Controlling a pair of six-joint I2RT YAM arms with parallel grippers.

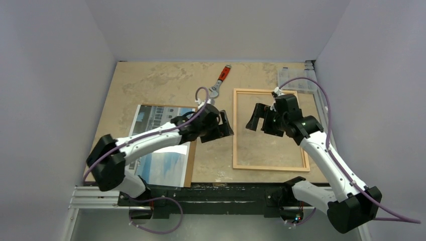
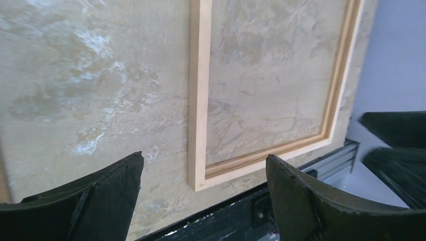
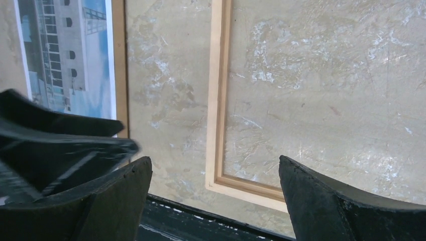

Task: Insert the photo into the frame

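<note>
The photo (image 1: 166,165), a blue-toned print of a building, lies on a brown board at the left of the table, partly under my left arm; it also shows in the right wrist view (image 3: 85,50). The empty light-wood frame (image 1: 234,150) lies to the right, flat. My left gripper (image 1: 216,125) stands open above the gap between photo and frame; in the left wrist view the frame's near corner (image 2: 199,175) shows between its fingers. My right gripper (image 1: 263,120) hovers over the frame with its fingers apart, nothing between them that I can see.
An adjustable wrench (image 1: 223,75) with a red handle lies at the back middle. A clear plastic piece (image 1: 296,75) lies at the back right corner. Walls bound the table at back and sides; the back left is clear.
</note>
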